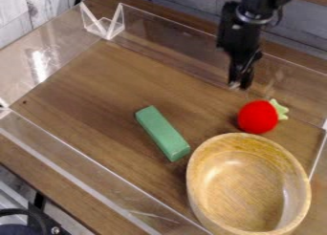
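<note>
My gripper [238, 74] hangs over the back right of the wooden tray, above and behind a red round object [258, 116] with a green top, like a strawberry or tomato toy. The gripper is blurred, and I cannot tell whether it is open or shut. A green block [163, 133] lies at the centre front. A large tan bowl [246, 215] sits at the front right.
A clear plastic corner piece stands at the back left. The left of the wooden surface [76, 100] is clear. Raised tray walls run along the edges.
</note>
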